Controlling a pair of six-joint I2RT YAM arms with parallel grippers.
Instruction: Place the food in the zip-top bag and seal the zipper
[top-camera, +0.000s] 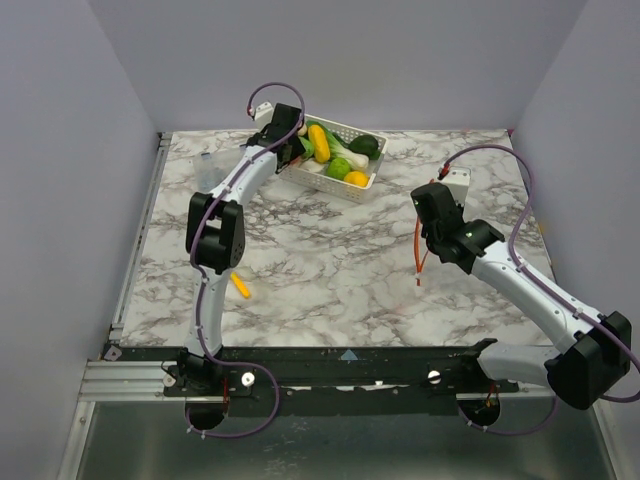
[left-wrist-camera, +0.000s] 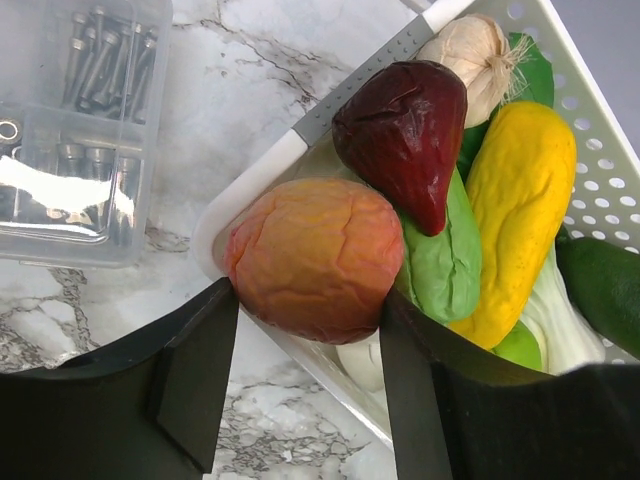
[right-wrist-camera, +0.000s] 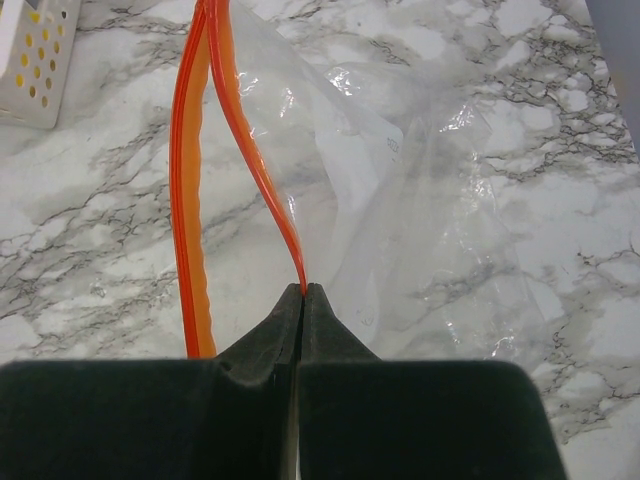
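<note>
A wrinkled orange-pink fruit (left-wrist-camera: 316, 255) fills the space between the left gripper's fingers in the left wrist view. My left gripper is shut on it, at the near-left corner of the white basket (top-camera: 330, 184). In the right wrist view, a clear bag (right-wrist-camera: 400, 200) lies across the marble with its orange zipper strip (right-wrist-camera: 187, 200) parted into two lines, leaving the mouth gaping. The tips of my right gripper are closed together on one orange edge of that bag.
Inside the basket are a dark red fruit (left-wrist-camera: 405, 125), a garlic bulb (left-wrist-camera: 474, 65), a yellow squash (left-wrist-camera: 520, 210) and several other foods. A clear screw box (left-wrist-camera: 75, 130) stands left of it. A yellow object (top-camera: 240, 286) lies front left; the table's middle is clear.
</note>
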